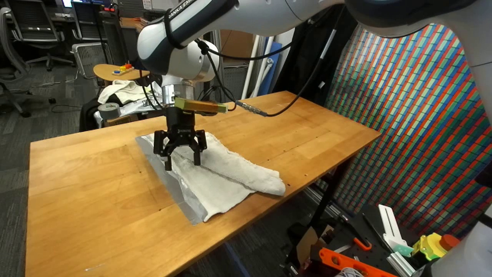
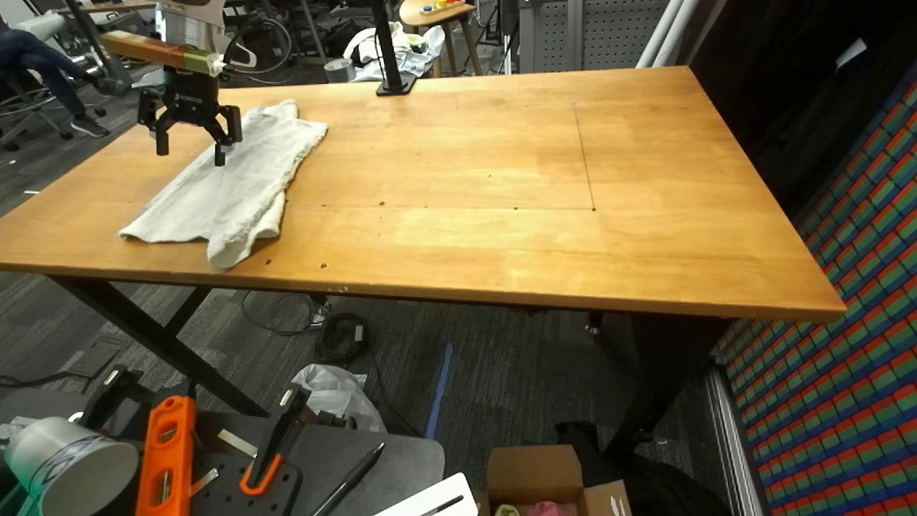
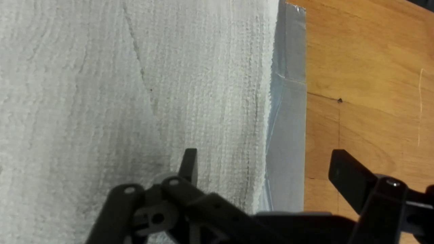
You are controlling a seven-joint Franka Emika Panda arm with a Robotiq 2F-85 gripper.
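Note:
A whitish towel (image 1: 216, 180) lies on the wooden table, one part folded over another. Along one side of it runs a strip of grey tape (image 1: 182, 198), which in the wrist view shows as a silvery band (image 3: 289, 122) beside the towel's edge. My gripper (image 1: 182, 167) is open above the towel, pointing down, with nothing held. In the wrist view one finger (image 3: 189, 166) is over the cloth and the other finger (image 3: 350, 175) over bare wood, so the towel's edge and the tape lie between them. Whether the fingertips touch the cloth cannot be told.
Much of the tabletop (image 2: 481, 172) is clear. A black post base (image 2: 395, 84) sits at the table's far edge. Off the table's near side, a dark surface carries an orange tool (image 2: 165, 456) and a white cup (image 2: 73, 469).

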